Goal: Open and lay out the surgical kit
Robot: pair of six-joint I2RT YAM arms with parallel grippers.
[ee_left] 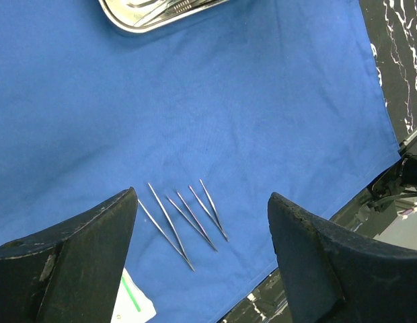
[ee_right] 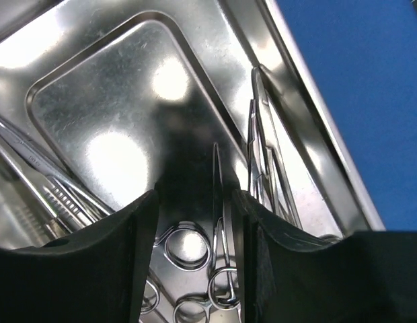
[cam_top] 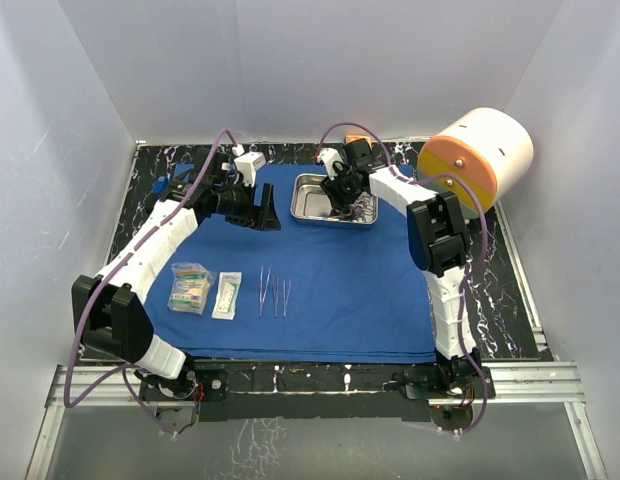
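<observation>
The metal tray [cam_top: 312,206] sits at the back of the blue cloth, with several ring-handled instruments [ee_right: 188,246] inside it. My right gripper is low over the tray, its fingers apart. A ringed instrument with a slender dark tip [ee_right: 217,182] shows between and beyond them; whether either finger touches it I cannot tell. Along the tray's side wall lie more instruments [ee_right: 262,134]. Left of the tray, my left gripper hangs open and empty above the cloth. Several slim instruments [ee_left: 169,222] are laid out toward the front.
A flat white packet [cam_top: 226,296] and a clear bag of supplies [cam_top: 191,288] lie at the front left. A big cream cylinder with an orange face [cam_top: 480,155] stands at the back right. The cloth's [cam_top: 360,300] front right is bare.
</observation>
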